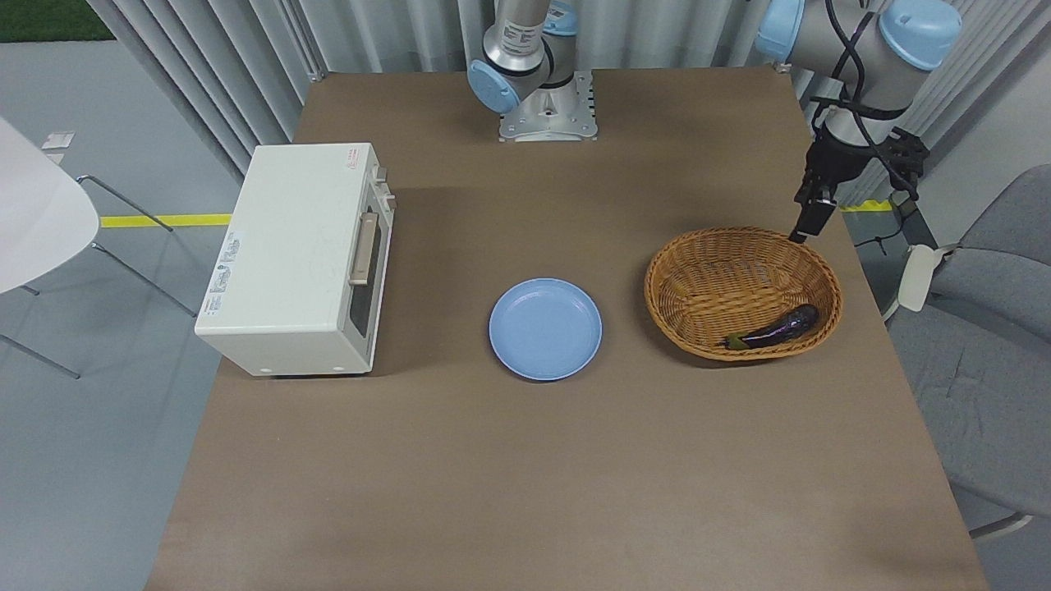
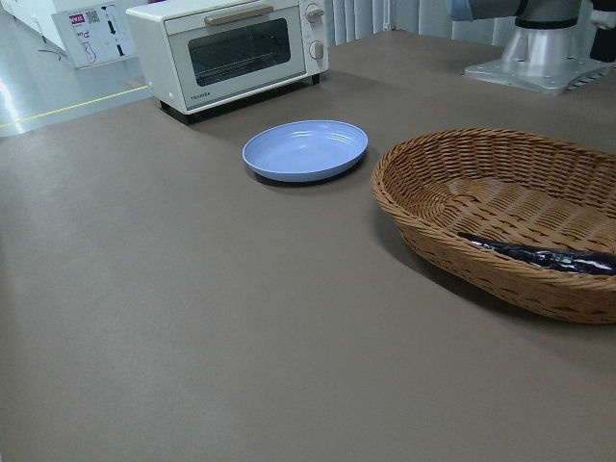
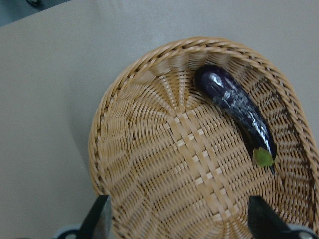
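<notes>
My gripper hangs above and behind the wicker basket in the front view, off at the table's back right. In the wrist view its two dark fingers stand wide apart over the basket, with nothing between them but the basket below. A dark purple eggplant with a green cap lies inside the basket, along its side; the left view shows it partly behind the rim.
A blue plate sits left of the basket. A white toaster oven with a door handle stands at the table's left. The near half of the table is bare. A grey chair is beside the right edge.
</notes>
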